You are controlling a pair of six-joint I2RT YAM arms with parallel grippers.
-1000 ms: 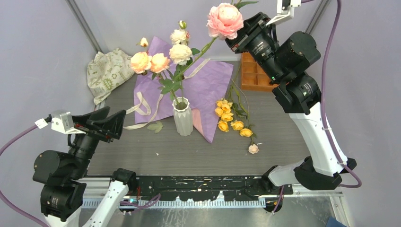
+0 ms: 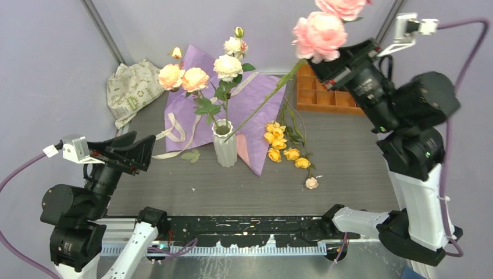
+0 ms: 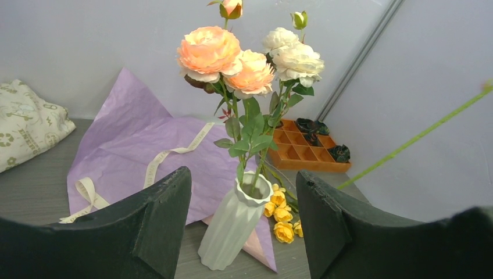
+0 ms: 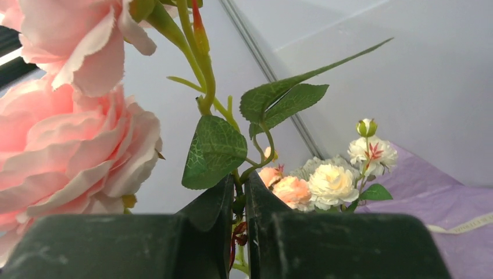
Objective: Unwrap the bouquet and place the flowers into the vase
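Note:
The white ribbed vase [image 2: 225,150] stands upright on the table, holding peach roses [image 3: 209,51] and white roses [image 3: 297,61]. High at the right, my right gripper is shut on the leafy stem of a pink rose [image 2: 320,36]. Its long green stem [image 2: 263,103] slants down left and overlaps the vase rim in the top view. In the left wrist view that stem [image 3: 415,138] stays right of the vase, its lower end near or behind a finger. My left gripper [image 2: 144,153] is open and empty, left of the vase.
Purple wrapping paper [image 2: 261,96] with a cream ribbon lies behind the vase. Yellow flowers [image 2: 275,139] lie to its right, before a wooden compartment tray [image 2: 325,107]. A patterned cloth bag [image 2: 132,90] sits at the back left. The table's front is mostly clear.
My right arm has moved to the right, carrying the pink rose. Its stem now slants lower, its end in front of the vase rim in the top view. The left arm has stayed still.

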